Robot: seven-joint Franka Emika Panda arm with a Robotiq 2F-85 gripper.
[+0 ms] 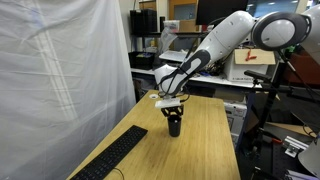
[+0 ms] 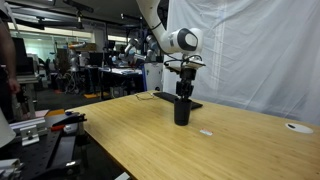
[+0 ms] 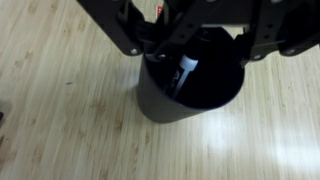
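A black cylindrical container (image 1: 174, 129) stands upright on the wooden table, and it also shows in exterior view 2 as a black container (image 2: 182, 116). Right above its mouth is my gripper (image 1: 173, 112), pointing down. In the wrist view the fingers of the gripper stand apart at the container's rim, so it looks open. A slim white-and-grey object (image 3: 183, 75) lies tilted inside the dark container, below the gap between the fingers. How deep the fingertips reach is hard to tell.
A black keyboard (image 1: 108, 155) lies on the table near the white curtain. Exterior view 2 shows a white disc (image 2: 299, 128) and a small white piece (image 2: 205, 132) on the tabletop. Much of the table around the container is bare.
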